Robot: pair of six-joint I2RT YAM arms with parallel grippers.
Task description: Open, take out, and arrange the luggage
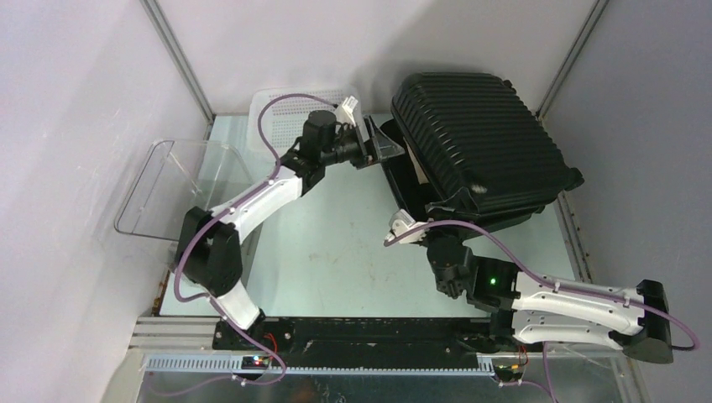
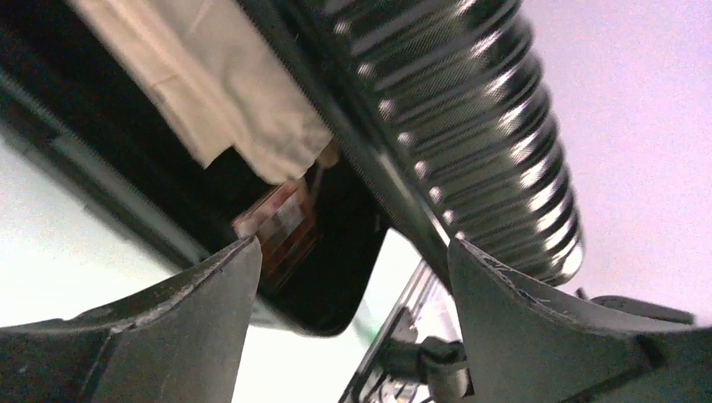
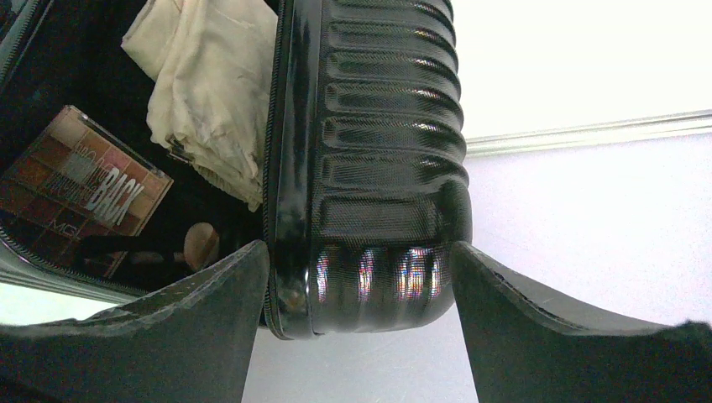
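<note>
The black ribbed suitcase point(image 1: 479, 143) stands partly open at the back right, its lid point(image 3: 369, 201) tilted up. Inside lie a folded beige cloth point(image 3: 214, 96) and a brown patterned box point(image 3: 84, 180). A small brownish object point(image 3: 201, 245) is partly hidden beside the lid's edge. At the opening's left side, my left gripper point(image 1: 388, 144) is open, its fingers point(image 2: 189, 311) apart. My right gripper point(image 1: 451, 204) is at the near corner of the lid. Its fingers point(image 3: 222, 294) are spread, with the lid's corner showing between them; contact is unclear.
A white perforated basket point(image 1: 262, 105) stands at the back, partly behind the left arm. On the left is a clear bin point(image 1: 138, 189). The pale table point(image 1: 344, 252) is bare between the arms. Walls enclose the area.
</note>
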